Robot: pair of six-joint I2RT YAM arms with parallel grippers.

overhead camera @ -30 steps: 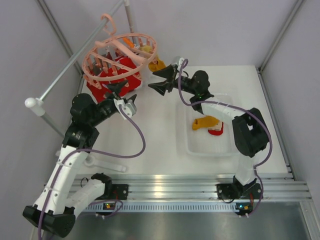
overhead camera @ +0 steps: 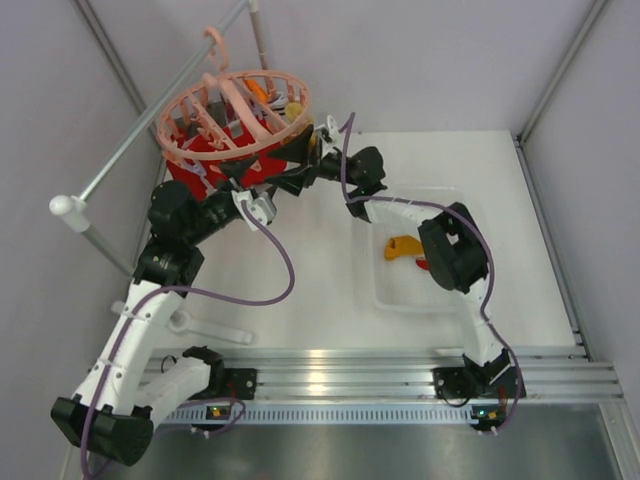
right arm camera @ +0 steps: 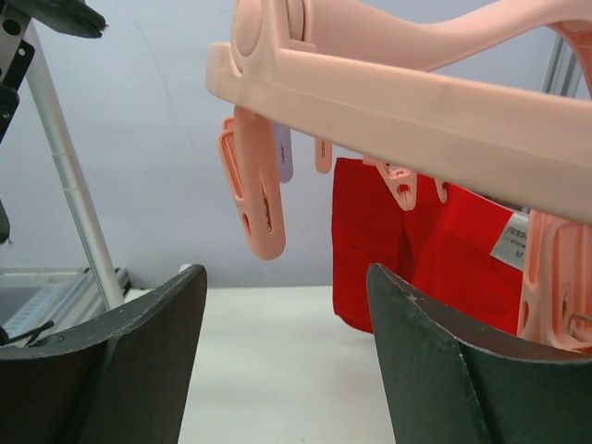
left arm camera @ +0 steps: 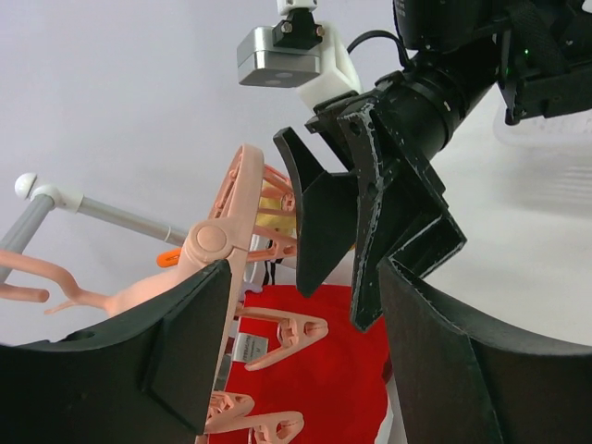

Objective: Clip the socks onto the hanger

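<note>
The round pink hanger (overhead camera: 165, 135) hangs from a rail, with red socks (overhead camera: 195, 176) under its near side and yellow fabric (overhead camera: 293, 110) at its right. Close to the near rim, my left gripper (overhead camera: 252, 181) stands with its fingers apart; red cloth (left arm camera: 324, 356) shows beyond them in the left wrist view. My right gripper (overhead camera: 283, 166) is at the rim's right side, open. Ahead of its fingers (right arm camera: 153, 347), an empty-looking pink clip (right arm camera: 259, 185) dangles in the right wrist view. A yellow sock (overhead camera: 403, 247) and a bit of red sock (overhead camera: 422, 264) lie in the white tray (overhead camera: 400, 302).
The metal rail (overhead camera: 150, 112) runs diagonally over the left side, above my left arm. My right forearm crosses over the tray and hides part of it. White table (overhead camera: 310, 290) lies bare between the arms.
My right gripper has moved left, from clear of the hanger to its rim, and its forearm now covers more of the tray. The hanger has shifted slightly left. My left arm has barely moved.
</note>
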